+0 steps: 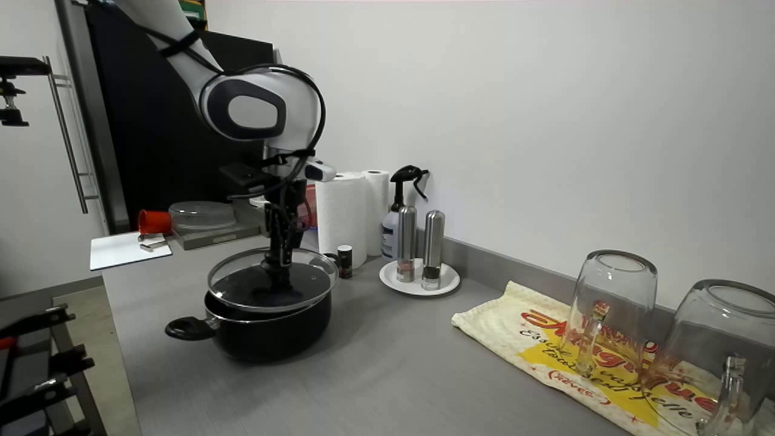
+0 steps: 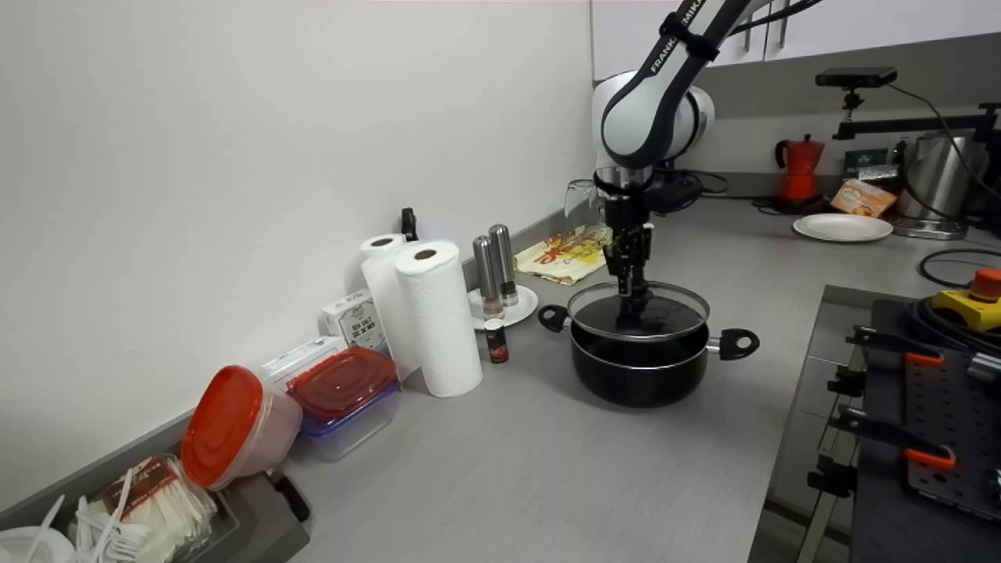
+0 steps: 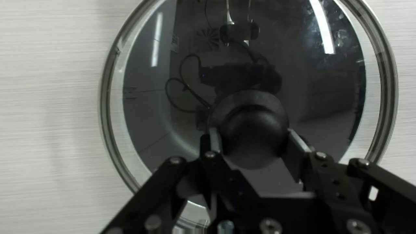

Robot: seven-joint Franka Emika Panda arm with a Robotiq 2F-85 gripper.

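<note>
A glass lid [image 1: 240,283] with a steel rim hangs just over the black pot [image 1: 272,338], offset toward the back, so a strip of the dark interior shows at the front. In the second exterior view the lid [image 2: 685,305] likewise leaves the near part of the pot [image 2: 638,380] uncovered. My gripper is shut on the lid's round black knob [image 3: 253,128], one finger on each side of it. Whether the lid's far edge touches the pot's rim I cannot tell.
Behind the pot stand a small spice jar [image 1: 345,261], paper towel rolls [image 1: 339,218] and a plate [image 1: 392,280] with two grinders. Upturned glass mugs [image 1: 610,312] rest on a cloth at the right. The front counter is clear.
</note>
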